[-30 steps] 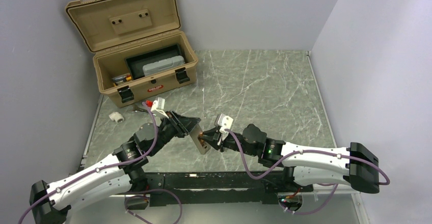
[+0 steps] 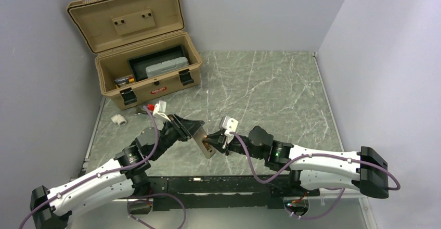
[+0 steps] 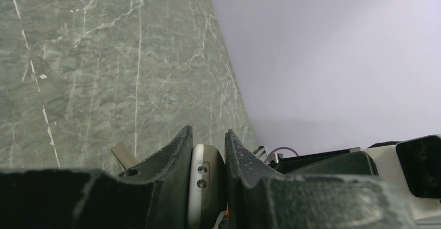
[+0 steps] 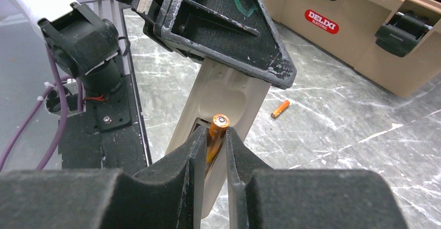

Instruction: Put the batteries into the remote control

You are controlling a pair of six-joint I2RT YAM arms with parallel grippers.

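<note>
My left gripper (image 2: 196,127) is shut on the remote control (image 4: 227,91), held tilted with its open battery compartment facing my right gripper (image 2: 208,139). In the right wrist view an orange battery (image 4: 217,129) stands in or at that compartment, between the tips of my right gripper; whether it is fully seated cannot be told. The right fingers look part open around it. A second orange battery (image 4: 280,109) lies loose on the table behind the remote. In the left wrist view the remote's end (image 3: 204,182) shows between the left fingers.
An open tan toolbox (image 2: 111,91) with trays stands at the back left. A white fitting (image 2: 118,119) and a red-handled tool (image 2: 151,107) lie before it. The back right of the marble table (image 2: 270,88) is clear.
My right arm has shifted very slightly at the remote; the left gripper with the remote stays where it was.
</note>
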